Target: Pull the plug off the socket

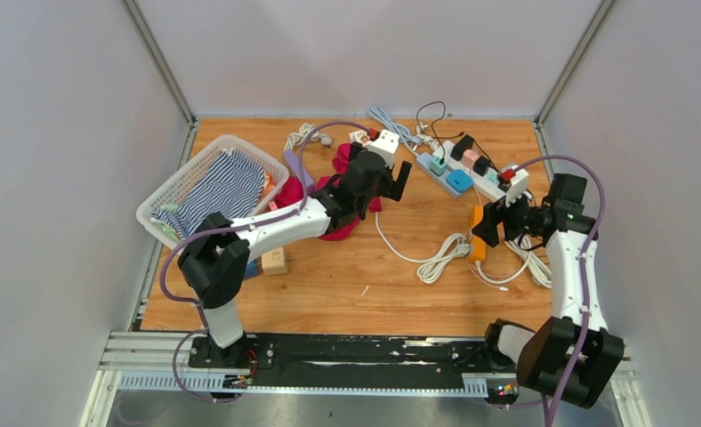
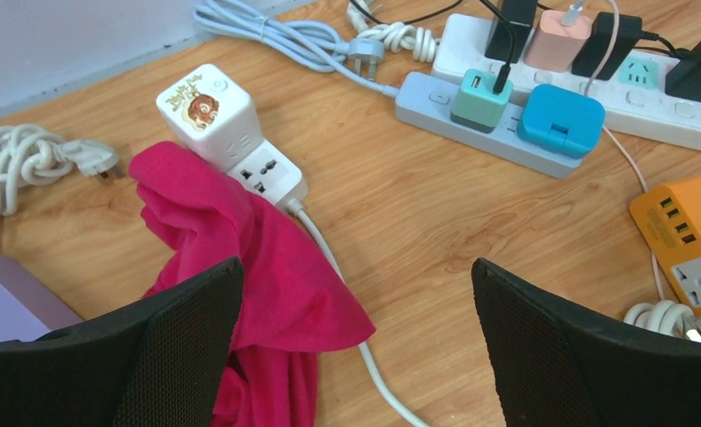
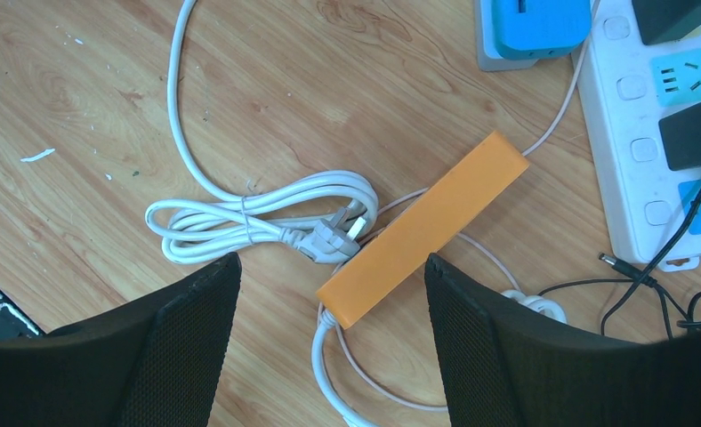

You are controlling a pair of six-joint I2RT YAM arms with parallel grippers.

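Note:
In the left wrist view my left gripper is open above a white cube socket (image 2: 256, 178) with a white cube plug (image 2: 206, 113) on it, beside red cloth (image 2: 258, 267). Further right are a blue strip (image 2: 423, 102) carrying teal (image 2: 479, 102) and blue (image 2: 560, 120) plugs, a white strip (image 2: 696, 124) with black and pink plugs, and an orange strip (image 2: 685, 240). My right gripper stands open over the orange strip, near a loose plug (image 3: 327, 242) on a coiled white cable.
A white basket (image 1: 157, 201) holding striped cloth stands at the left. Coiled cables lie along the back and right. The front middle of the table (image 1: 347, 302) is mostly clear.

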